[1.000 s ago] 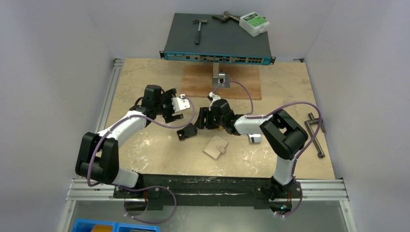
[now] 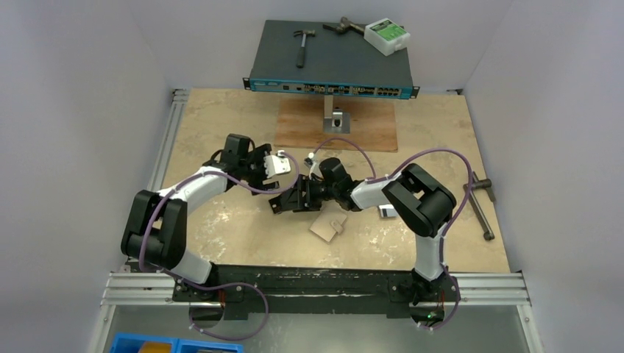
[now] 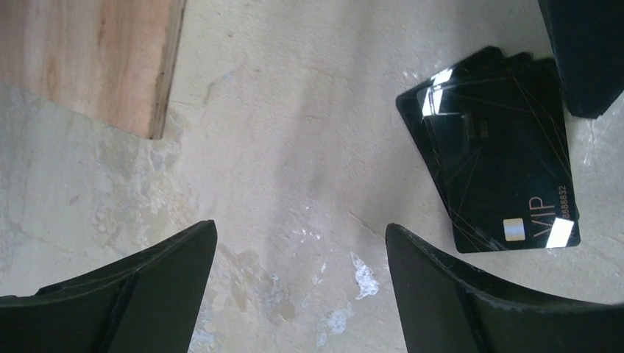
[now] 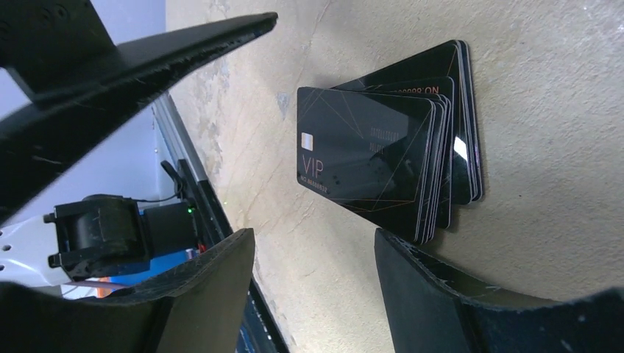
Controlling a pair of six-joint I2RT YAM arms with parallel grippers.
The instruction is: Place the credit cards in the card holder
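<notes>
A loose stack of black VIP cards (image 4: 360, 154) lies fanned on the table, in both wrist views and partly covered by the right gripper in the top view. My right gripper is open, its fingertips just short of the stack's near edge, with nothing between them. Behind the cards in the top view, my left gripper hangs open over bare table, the cards off to its right in its wrist view. The beige card holder (image 2: 328, 224) with its strap tab lies flat, close to the right gripper.
A wooden board (image 2: 383, 129) with a metal stand carries a network switch (image 2: 331, 59) at the back. Partly under the right arm is a small white-and-grey item (image 2: 388, 211). Tools (image 2: 480, 209) lie at the right edge. The front left table is clear.
My right gripper has moved left and toward the front, over part of the cards. The left gripper has shifted slightly right and forward. The cards and holder appear unmoved.
</notes>
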